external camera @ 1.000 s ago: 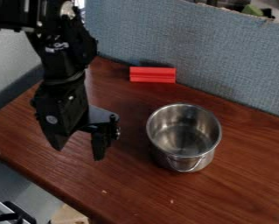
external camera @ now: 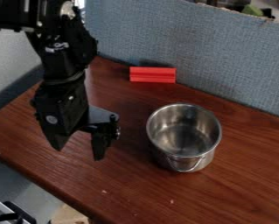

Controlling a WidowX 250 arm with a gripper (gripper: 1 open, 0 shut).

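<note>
My black gripper (external camera: pixel 79 145) hangs open over the left part of the wooden table, its fingers pointing down, with nothing seen between them. To its right stands an upright steel pot (external camera: pixel 184 140), which looks empty. A red block (external camera: pixel 152 74) lies at the back of the table against the blue-grey partition, behind the pot and to the right of my arm.
A fabric partition (external camera: pixel 200 48) runs along the back of the table (external camera: pixel 142 201). Bare wood lies to the right of the pot and in front of it. The table's edge drops away at the lower left.
</note>
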